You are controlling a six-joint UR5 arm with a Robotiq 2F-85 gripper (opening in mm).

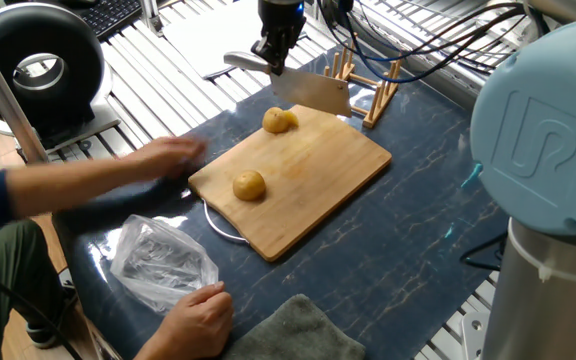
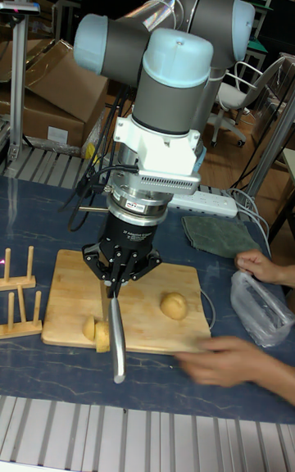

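Note:
My gripper (image 1: 274,64) is shut on the handle of a broad-bladed knife (image 1: 310,91), which it holds above the far end of a wooden cutting board (image 1: 313,165). In the other view the knife's metal handle (image 2: 118,345) points toward the camera below the gripper (image 2: 115,281), and its blade shows only as a thin edge. On the board, close to the blade, lies a potato in two pieces, the larger one (image 1: 274,121) beside a smaller one (image 1: 291,118). Another potato (image 1: 249,185) rests near the board's handle end.
A person's blurred hand (image 1: 173,157) is beside the board, and the other hand (image 1: 200,318) holds a clear plastic bag (image 1: 163,265). Behind the knife stands a wooden peg rack (image 1: 380,98). A grey-green cloth (image 1: 298,332) lies at the front; the dark table right of the board is clear.

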